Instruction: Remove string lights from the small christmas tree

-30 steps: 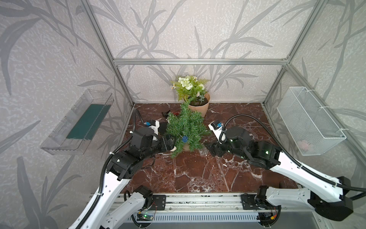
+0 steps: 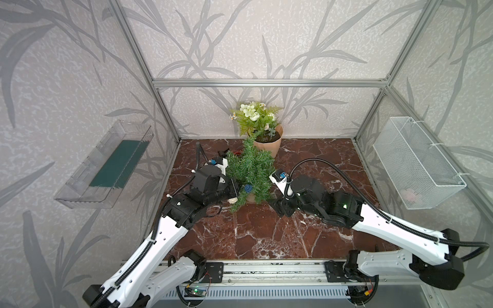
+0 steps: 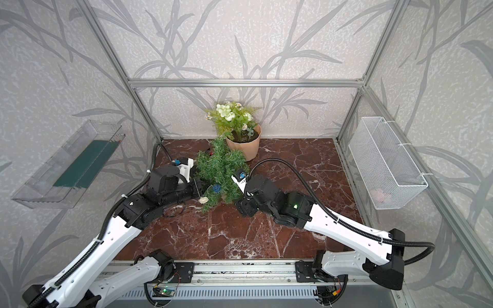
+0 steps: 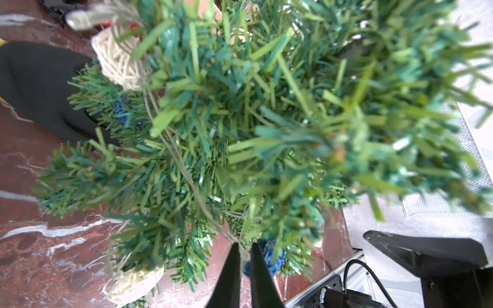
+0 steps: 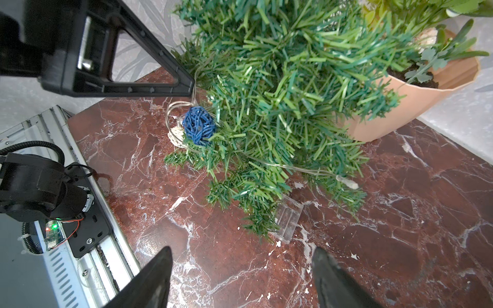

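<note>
The small christmas tree (image 2: 251,169) stands mid-table, strung with a light wire (image 5: 287,166) carrying blue (image 5: 198,124) and white (image 4: 115,56) wicker balls. My left gripper is at the tree's left front, shut, its tips near the wire and a blue ball low in the left wrist view; nothing is clearly between them. My right gripper faces the tree from the right, fingers apart, with bare table between them and the branches just beyond.
The flower pot (image 3: 241,150) stands right behind the tree. A clear bin (image 2: 72,190) hangs on the left wall, a white mesh basket (image 2: 416,169) on the right. The table's front and right are mostly clear.
Both arms have moved inward to the tree over the last second: the left to the right and slightly up in view, the right to the left.
</note>
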